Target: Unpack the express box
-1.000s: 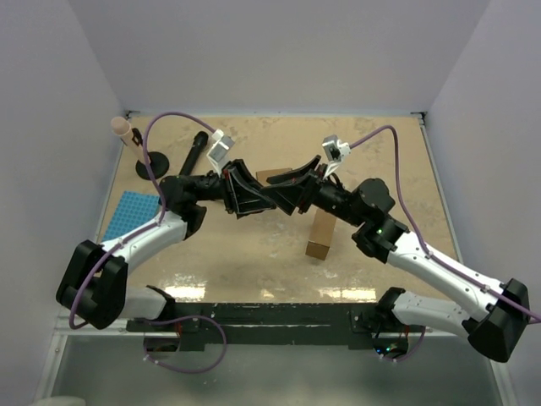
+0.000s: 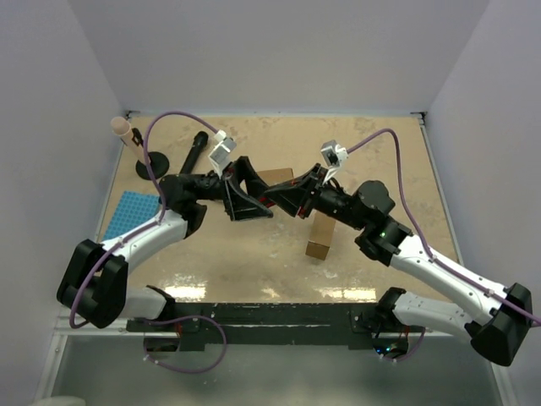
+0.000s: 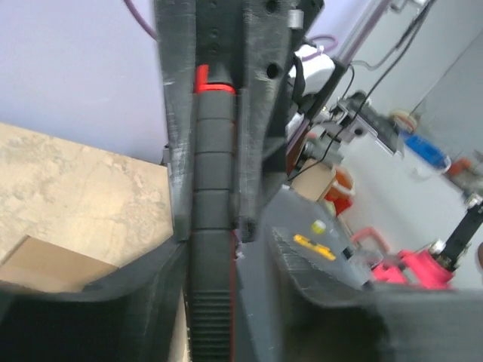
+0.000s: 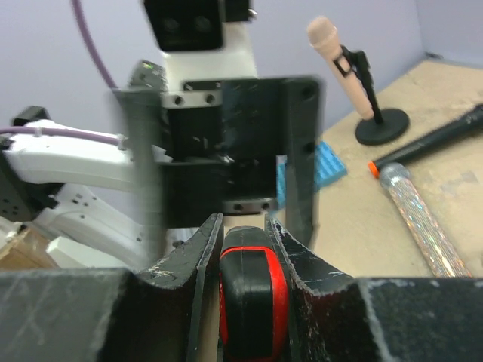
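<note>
My two grippers meet over the middle of the table. The right gripper (image 2: pixel 292 196) is shut on a black-and-red box cutter (image 4: pixel 249 302), which fills its fingertips in the right wrist view and stands as a segmented bar (image 3: pixel 213 158) in the left wrist view. My left gripper (image 2: pixel 254 199) has its fingers spread around the cutter's end, blurred in both wrist views. A brown cardboard box (image 2: pixel 319 241) lies beneath the right gripper, with more cardboard (image 2: pixel 275 175) behind.
At the back left stand a microphone on a stand (image 2: pixel 128 135) and a dark rod (image 2: pixel 195 150). A blue pad (image 2: pixel 131 211) lies at the left edge, a glittery tube (image 4: pixel 423 222) near the rod. The back right of the table is clear.
My left gripper's fingers have spread apart since about a second ago. The right gripper has shifted very slightly right and down from a second ago.
</note>
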